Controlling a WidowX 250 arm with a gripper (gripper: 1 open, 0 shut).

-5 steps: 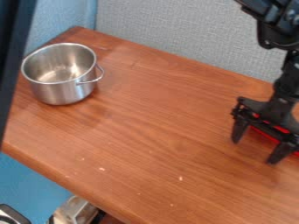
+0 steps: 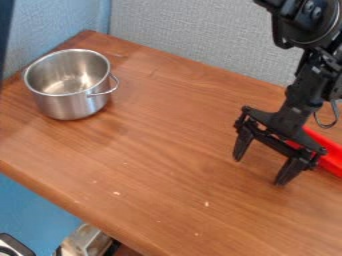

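My black gripper (image 2: 261,164) is at the right of the wooden table (image 2: 160,180), low over its surface, fingers spread open with nothing seen between them. Just behind it lies a red object (image 2: 327,157), partly hidden by the gripper and cut off by the frame's right edge. A steel pot (image 2: 67,100) with a wire handle stands at the table's back left.
The middle and front of the table are clear. Grey panels border the back, and a blue wall the left. Metal fittings (image 2: 87,242) sit beside the table's near left edge at the bottom.
The arm and gripper have moved leftward from the right edge, uncovering more of the red object. The pot has not moved.
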